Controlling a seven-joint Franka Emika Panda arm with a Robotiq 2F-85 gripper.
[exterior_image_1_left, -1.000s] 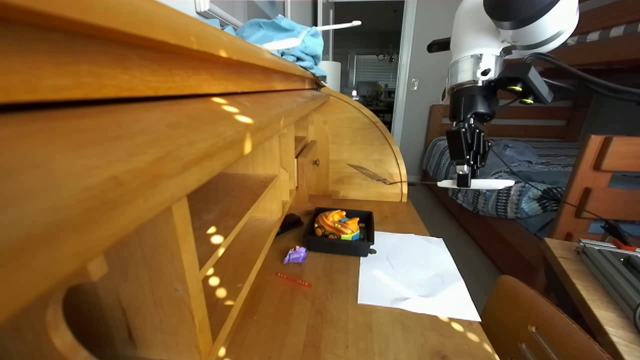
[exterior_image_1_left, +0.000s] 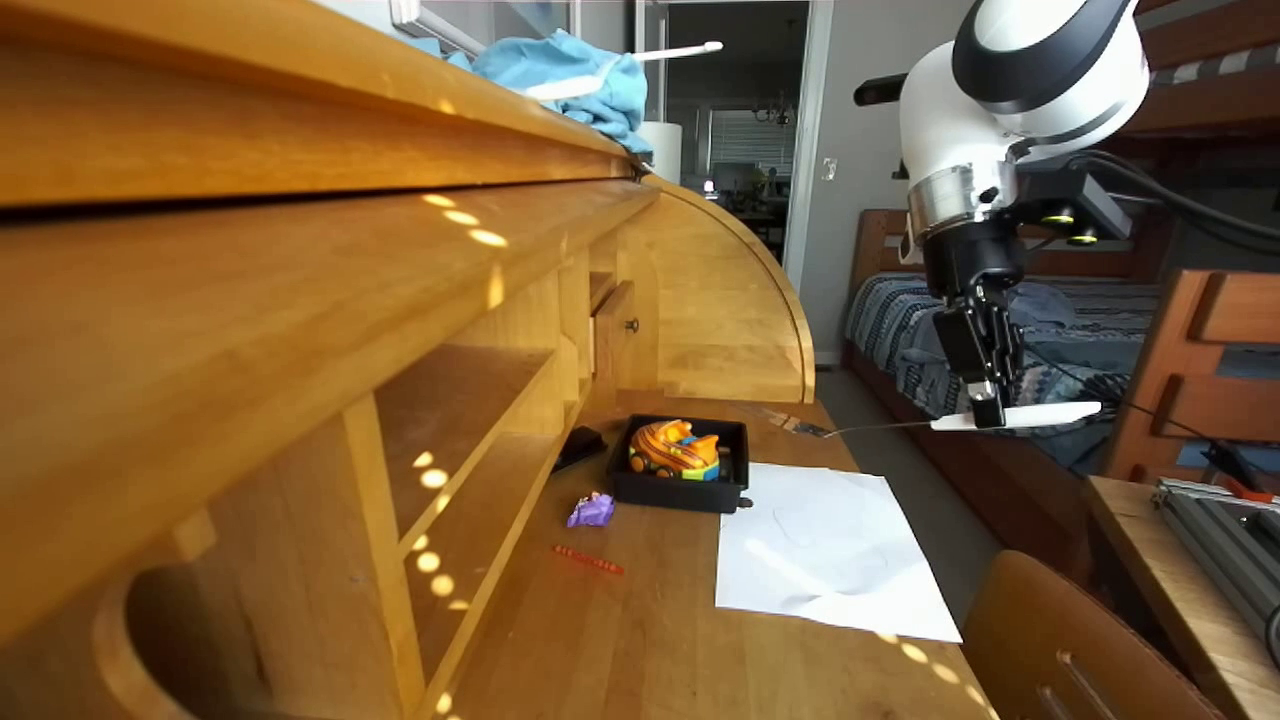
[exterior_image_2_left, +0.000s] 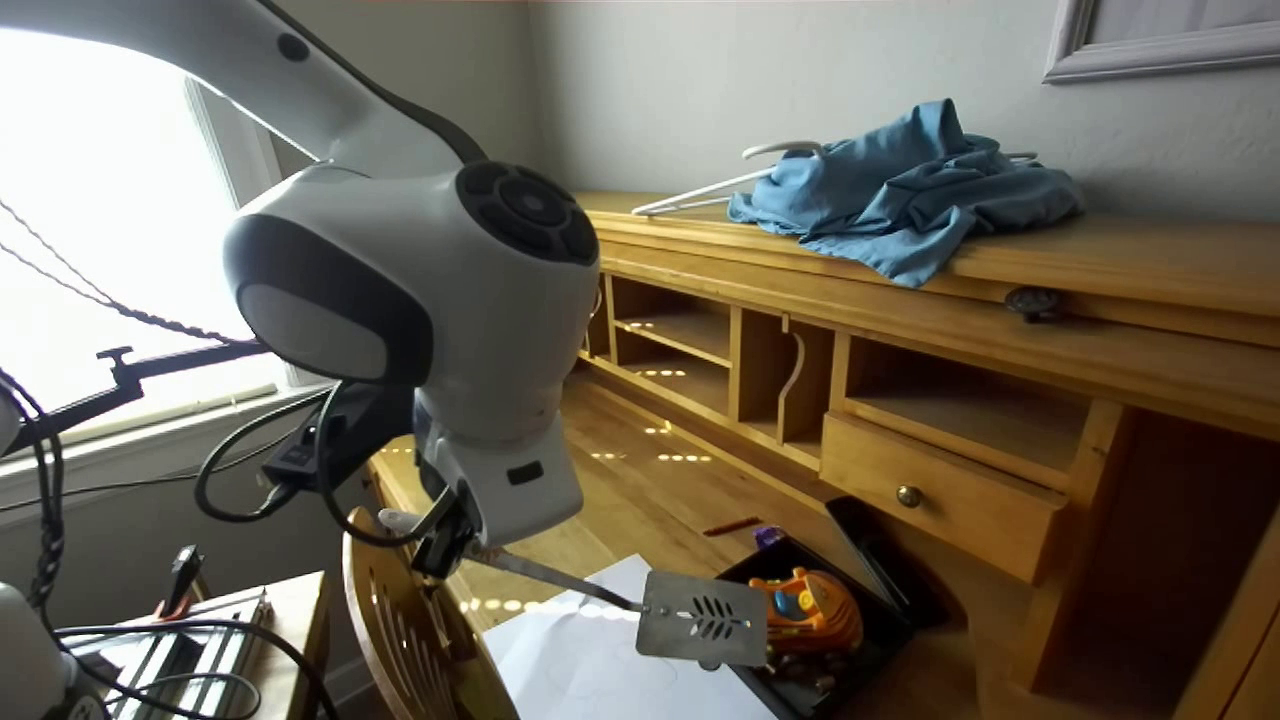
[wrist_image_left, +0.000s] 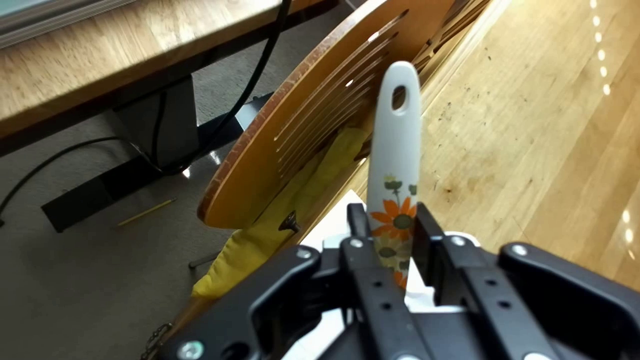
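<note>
A metal spatula with a slotted blade (exterior_image_2_left: 702, 619) and a white, flower-printed handle (wrist_image_left: 394, 138) is held in the air by my gripper. The black fingers are shut on the handle, one on each side. In exterior view 1 the gripper (exterior_image_1_left: 986, 414) hangs right of the desk, and the spatula's white handle (exterior_image_1_left: 1053, 414) lies nearly level, its thin shaft reaching left over the desk's far part. An orange toy vehicle (exterior_image_1_left: 675, 451) sits in a black tray (exterior_image_1_left: 672, 491). In exterior view 2 the blade overlaps part of the toy vehicle (exterior_image_2_left: 816, 614).
White paper (exterior_image_1_left: 828, 540) lies beside the tray. A purple item (exterior_image_1_left: 590, 510) and a red stick (exterior_image_1_left: 588, 559) rest on the desk. The desk's shelves (exterior_image_2_left: 708, 348) rise along one side, and a wooden chair (wrist_image_left: 312, 114) stands at its open edge.
My gripper has moved lower and to the right in exterior view 1, carrying the spatula with it. The blade has dropped from before the curved desk side towards the desktop. The tray and toy are unmoved.
</note>
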